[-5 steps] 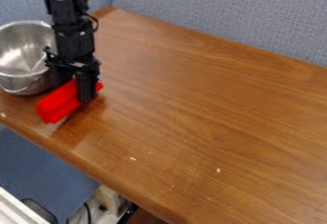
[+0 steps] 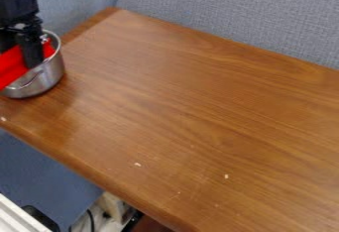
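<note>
My black gripper (image 2: 27, 40) is at the far left edge of the view, partly cut off, over a silver metal pot (image 2: 48, 75). It is shut on a red object (image 2: 11, 65), which is inside or just over the pot; the pot's wall and the gripper hide part of it, so its exact height in the pot is unclear.
The wooden table (image 2: 199, 107) is clear across the middle and right. Grey padded walls (image 2: 239, 13) border the back. Beyond the front left edge lie a blue surface (image 2: 40, 157) and some cables.
My gripper has carried the red object leftward and up from the table to the pot.
</note>
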